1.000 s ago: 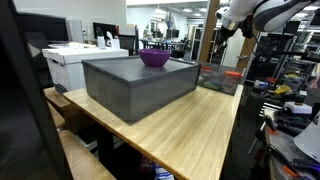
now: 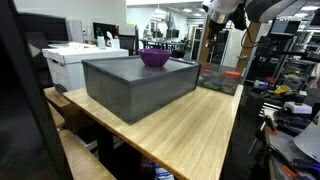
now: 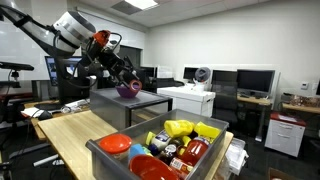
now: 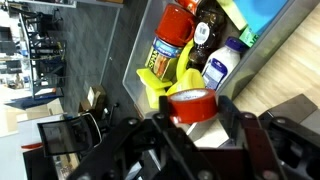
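Observation:
In the wrist view my gripper is shut on a roll of red tape. The same item looks small and red (image 3: 136, 86) in exterior view 2, held up in the air. There my gripper (image 3: 131, 79) hangs near a purple bowl (image 3: 126, 91), though the depth between them is hard to judge. The bowl (image 2: 155, 58) rests on a long dark grey box (image 2: 135, 92). Below the held item in the wrist view lies a grey bin (image 4: 235, 82) of mixed goods.
The open grey bin (image 3: 118, 167) is full: red lids (image 3: 115, 143), yellow items (image 3: 180, 128), a blue item and bottles show in it. Bare wooden table (image 2: 170, 138) lies in front of the dark box. Desks with monitors stand farther back.
The arm has swung leftward in exterior view 1, toward the side where the dark box and bowl are. Bowl and box have stayed put.

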